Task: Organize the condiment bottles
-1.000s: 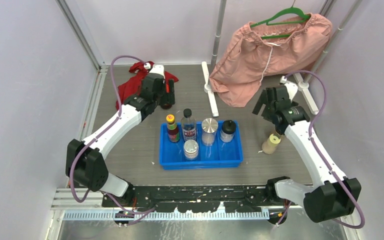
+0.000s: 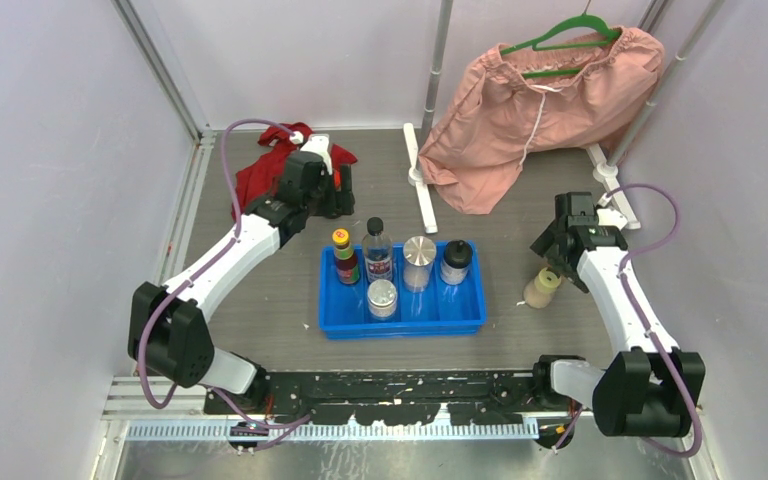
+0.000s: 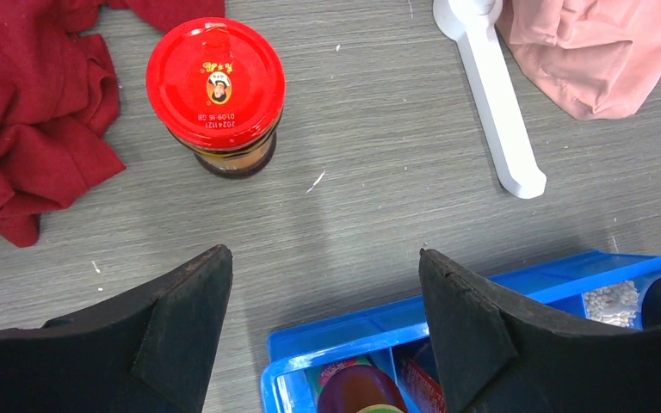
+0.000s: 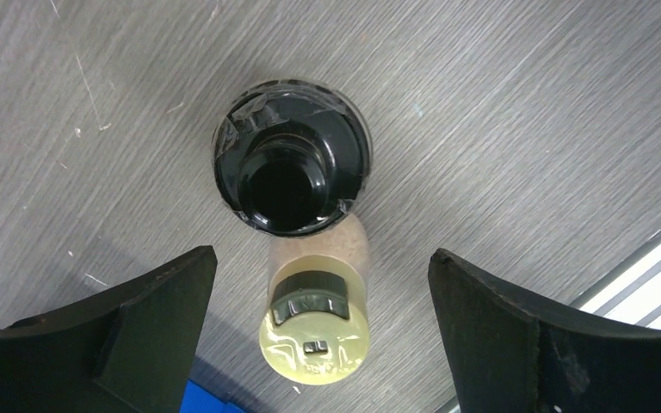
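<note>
In the blue divided tray point(image 2: 400, 329) stand several bottles, among them a yellow-capped one point(image 2: 345, 260), a clear bottle point(image 2: 378, 260), a steel-lidded shaker point(image 2: 419, 268) and a black-lidded jar point(image 2: 456, 270). My left gripper is open above the table, a red-lidded jar point(image 3: 215, 86) beyond its fingers. At the right, my right gripper is open over a black-capped bottle point(image 4: 284, 189) and a cream bottle with a pale yellow lid point(image 4: 314, 344); neither is held.
A red cloth point(image 2: 260, 170) lies at the back left. Pink fabric on a green hanger point(image 2: 540, 120) fills the back right beside white stand legs point(image 2: 425, 200). Bare table lies left of the tray.
My right gripper has moved toward the front and right, down over the two bottles. My left gripper has shifted only slightly toward the front.
</note>
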